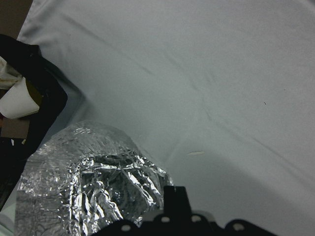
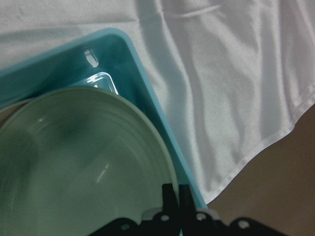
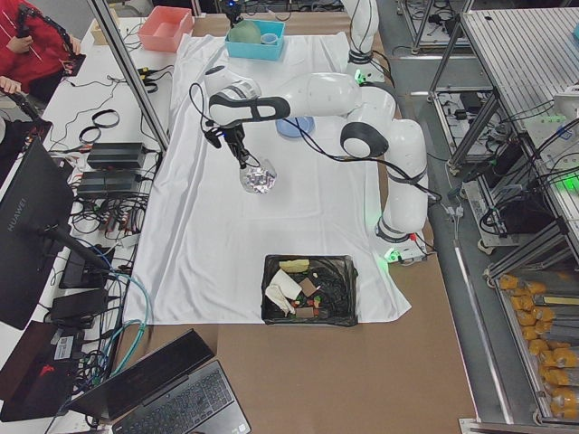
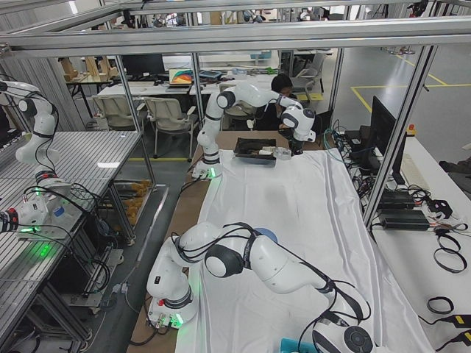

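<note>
My left gripper is shut on a crumpled clear plastic bag, held above the white cloth and, in the left wrist view, beside the black bin. In the right wrist view my right gripper is at the rim of a pale green bowl in a teal tray, its fingers close together on either side of the rim.
A blue plate lies near the cloth's right side. The black bin holds paper and scraps. A pink container stands on the side table. The cloth's middle is fairly clear.
</note>
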